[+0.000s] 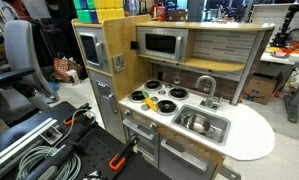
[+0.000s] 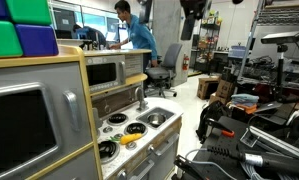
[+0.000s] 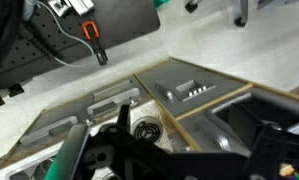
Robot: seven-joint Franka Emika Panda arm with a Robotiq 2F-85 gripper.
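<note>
The toy kitchen counter carries a stove with several round burners (image 1: 167, 106) and a sink (image 1: 199, 124) with a tall faucet (image 1: 209, 88). A yellow object (image 2: 134, 137) lies among the burners; the same yellow item (image 1: 152, 103) looks small in exterior view 1. Above the counter sits a silver microwave (image 1: 163, 43). My gripper stands open at the bottom of the wrist view, with nothing seen between its fingers. Below it, a burner (image 3: 147, 128) and cabinet fronts show. In exterior view 2, a dark arm part (image 2: 192, 12) hangs at the top.
A tall cabinet with a grey door (image 1: 96, 50) stands left of the stove, with coloured blocks (image 1: 97, 13) on top. A dark table (image 1: 99, 155) with cables is in front. A person (image 2: 139, 35) is behind the kitchen. Open floor lies right of the counter.
</note>
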